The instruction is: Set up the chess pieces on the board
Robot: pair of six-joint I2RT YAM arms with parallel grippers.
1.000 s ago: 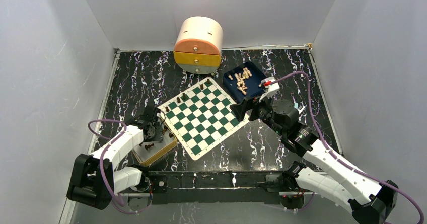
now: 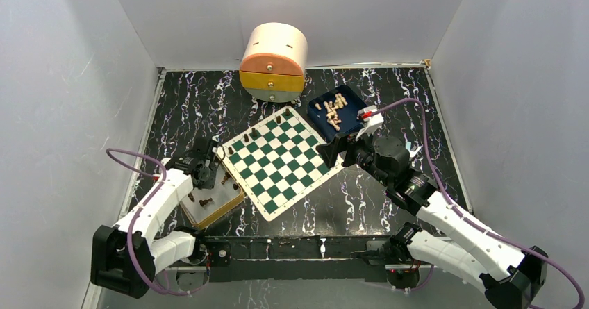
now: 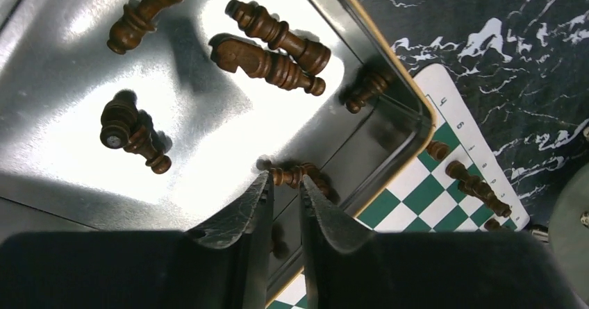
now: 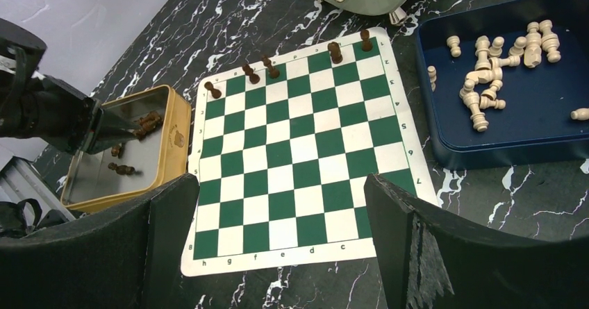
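Observation:
My left gripper hangs over a metal tray of dark wooden pieces, its fingertips narrowly apart near a lying piece; whether it grips anything is unclear. A knight and several other dark pieces lie around. The green-and-white board has several dark pieces along its far edge, such as one in the right wrist view. My right gripper is open above the board's near right side, empty. Light pieces lie in a blue box.
The blue box sits right of the board. A rounded drawer cabinet stands behind it. Bare marble table shows at the front right and far left.
The left arm and its gripper have shifted slightly left over the tray in the top view, and its cable has lifted. The right arm is unchanged.

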